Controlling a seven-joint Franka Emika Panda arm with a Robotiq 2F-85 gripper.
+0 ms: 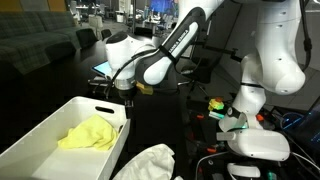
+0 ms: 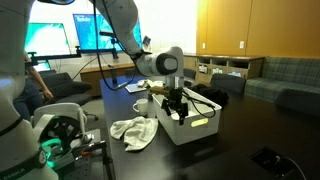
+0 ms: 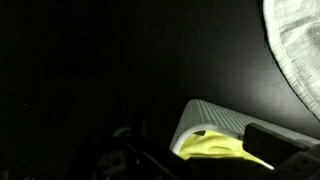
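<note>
A white box (image 2: 200,126) stands on the dark table, with a yellow cloth (image 1: 92,133) lying crumpled inside it. A white cloth (image 1: 147,163) is spread on the table beside the box; part of this white cloth (image 3: 302,45) also shows at the upper right of the wrist view. My gripper (image 1: 126,100) hangs close to the box's rim, at the corner on the side toward the arm's base. Its dark fingers stand apart, open, and no object shows between them. In the wrist view the box's rounded corner (image 3: 197,118) and some yellow cloth appear below the fingers.
A white mug (image 2: 141,106) stands near the white cloth and the box. Bare dark table (image 2: 235,155) stretches out on the box's other side. Chairs and a sofa (image 2: 275,77) are in the background.
</note>
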